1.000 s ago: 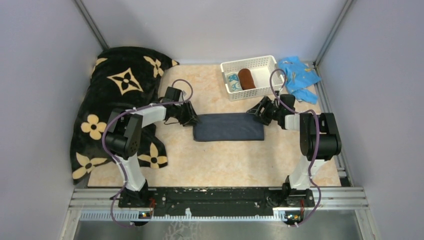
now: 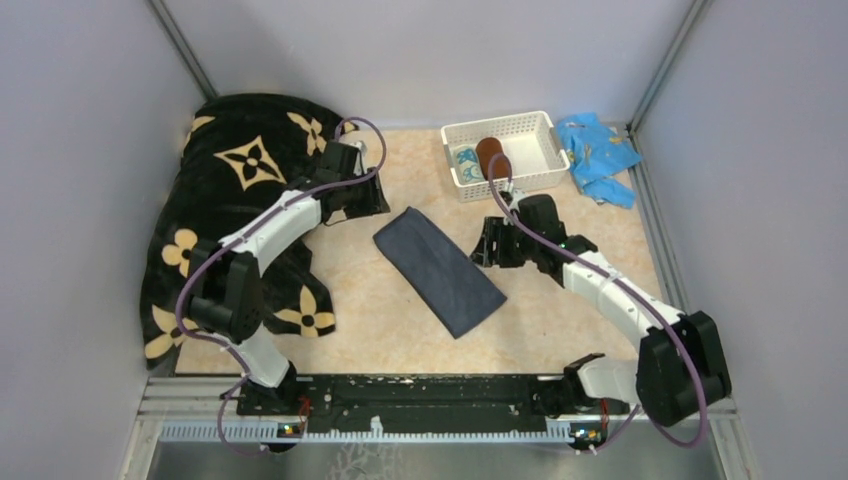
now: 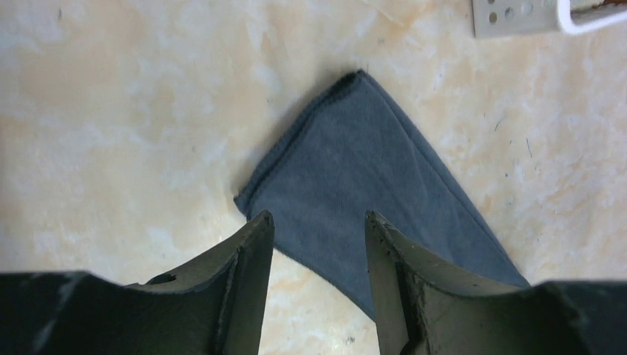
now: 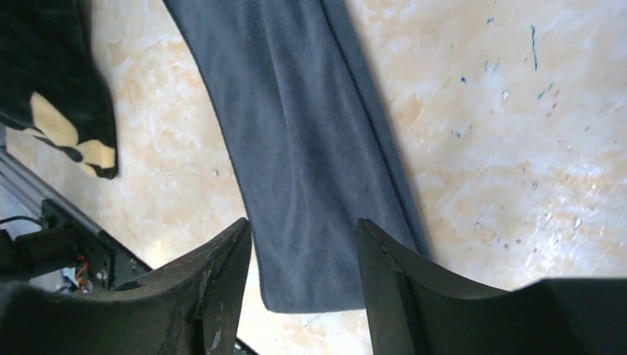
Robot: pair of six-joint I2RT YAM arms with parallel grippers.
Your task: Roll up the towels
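Observation:
A dark grey towel (image 2: 440,272), folded into a long rectangle, lies diagonally in the middle of the table, from upper left to lower right in the top view. My left gripper (image 2: 378,203) is open above its upper-left end; in the left wrist view that end (image 3: 325,170) shows beyond the empty fingers. My right gripper (image 2: 485,255) hangs open above the towel's right side; the right wrist view shows the lower end (image 4: 318,266) beneath its empty fingers.
A white basket (image 2: 540,180) holding brown and patterned rolls stands at the back, with blue cloth (image 2: 600,160) to its right. A black flowered blanket (image 2: 220,220) covers the left side. The front of the table is clear.
The towel has turned from level to diagonal, its right end swinging toward the front. Both grippers have come off it, the left toward the back, the right leftward and toward the front.

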